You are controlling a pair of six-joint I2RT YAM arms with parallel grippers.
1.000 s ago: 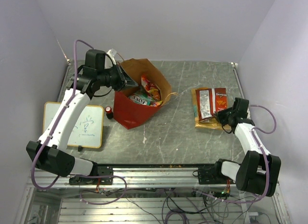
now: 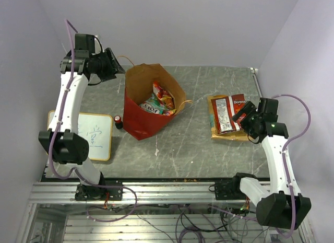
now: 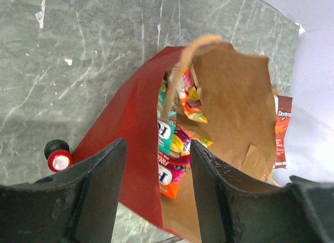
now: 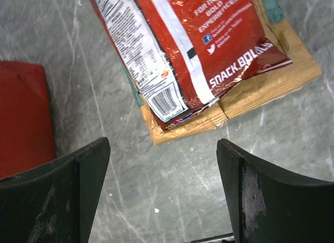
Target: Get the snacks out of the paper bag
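The red paper bag point(image 2: 143, 123) lies open left of centre, holding snack packs point(image 3: 175, 175) point(image 2: 159, 99). My left gripper point(image 2: 112, 65) hangs high at the bag's back-left corner, fingers apart over it with nothing visible between them. On the right, a Doritos pack point(image 2: 227, 112) rests on a flat tan package point(image 4: 271, 86). My right gripper point(image 2: 242, 115) is open above their lower part, holding nothing.
A whiteboard point(image 2: 94, 138) lies at the left, with a small dark red-capped bottle point(image 2: 118, 123) beside the bag. The centre right of the grey table is clear.
My left gripper has moved back and left, away from over the bag's middle. My right gripper has risen from the Doritos pack.
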